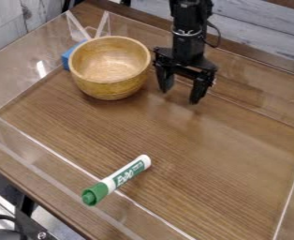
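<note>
My black arm (188,33) stands at the back centre of the wooden table. Its gripper (183,80) is low over the tabletop, just right of a large tan bowl (109,67). Its dark fingers are open, with nothing between them.
A green and white cylindrical tube (116,179) lies near the front left. A small blue object with white parts is partly hidden behind the bowl. The middle and right of the table are clear. Black cables show at the bottom left corner.
</note>
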